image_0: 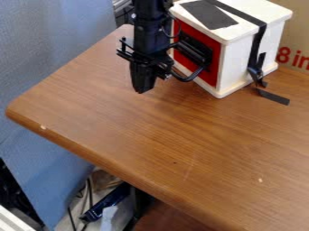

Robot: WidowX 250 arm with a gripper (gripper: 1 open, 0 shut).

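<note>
The black gripper (143, 76) hangs low over the wooden table at the left of a white box (236, 76) with a red front panel (196, 45). Its fingertips point down near the table top; whether they are apart or together is not clear. A black handle and cable sit against the red panel, just right of the gripper. Black straps run over the box's top and down its side.
The wooden table (145, 144) is clear across its front and left. A cardboard box (294, 50) stands behind at the right. A blue partition (36, 72) borders the table's left side.
</note>
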